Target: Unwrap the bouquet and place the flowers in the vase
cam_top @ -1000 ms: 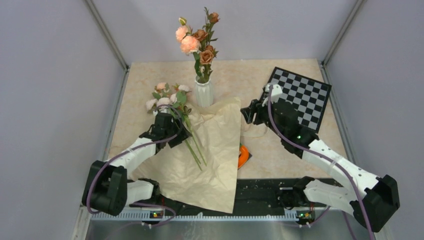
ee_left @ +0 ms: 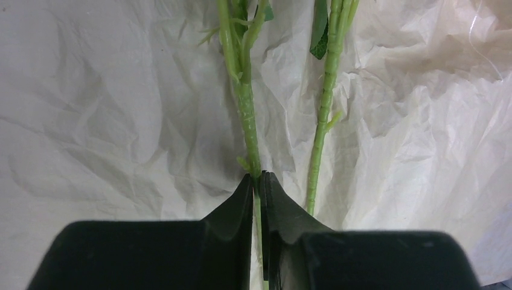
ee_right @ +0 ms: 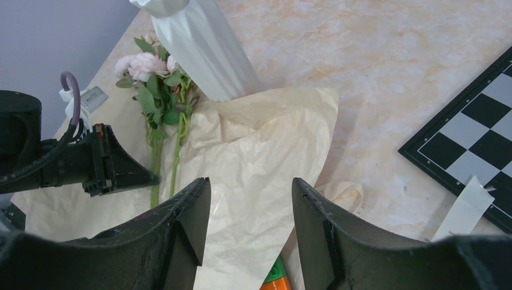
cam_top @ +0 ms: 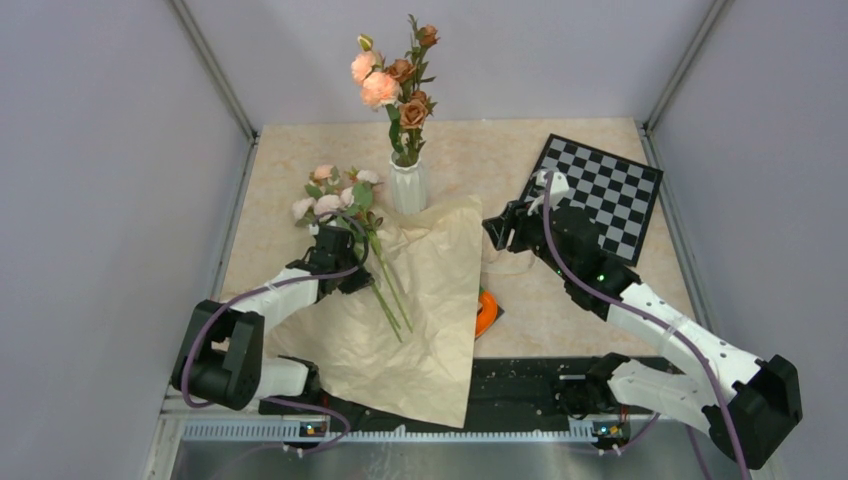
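Note:
In the top view a white ribbed vase (cam_top: 408, 190) stands upright at the back, holding peach and brown flowers (cam_top: 402, 95). Pale pink flowers (cam_top: 327, 205) lie to its left, their green stems (cam_top: 392, 285) stretching forward over brown paper. My left gripper is closed around one stem (ee_left: 247, 115), which passes between its fingertips; a second stem (ee_left: 321, 121) lies apart to the right. Over the table's right half, my right gripper is open and empty. The vase's top is cut off in the right wrist view.
Wrinkled brown paper (cam_top: 435, 340) covers the left and middle of the table. An orange object (cam_top: 486, 312) lies at its right edge. A checkered board (cam_top: 610, 190) rests at the back right. Bare tabletop (cam_top: 480, 150) shows right of the vase.
Compared with a second ago, my left arm has shifted slightly, and its fingers have come together at the stem. The right arm has moved only a little; flowers and vase look unmoved.

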